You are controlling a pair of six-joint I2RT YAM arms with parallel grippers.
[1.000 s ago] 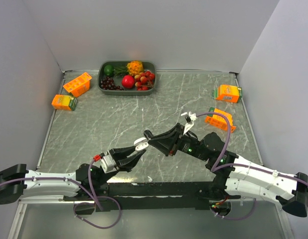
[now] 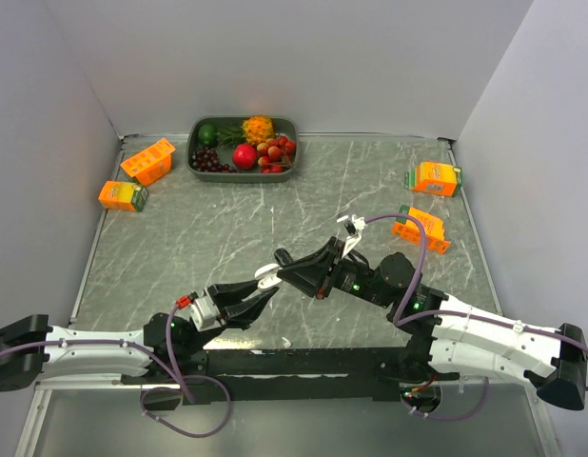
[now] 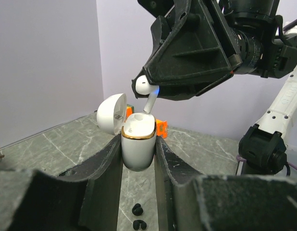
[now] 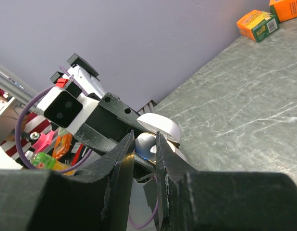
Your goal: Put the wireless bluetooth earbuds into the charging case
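My left gripper is shut on the white charging case, upright with its lid flipped open. My right gripper is shut on a white earbud, held just above the case, its stem pointing down to the case's top and a blue glow on it. Whether the stem tip is inside the slot I cannot tell. In the right wrist view the earbud sits between the fingertips, in front of the case's open lid.
A green tray of fruit stands at the back of the marble table. Orange boxes and racks lie along both sides. Small dark objects lie on the table below the case. The middle is clear.
My right arm and gripper have shifted slightly toward the lower left in the top view, over the case. The left arm looks unchanged.
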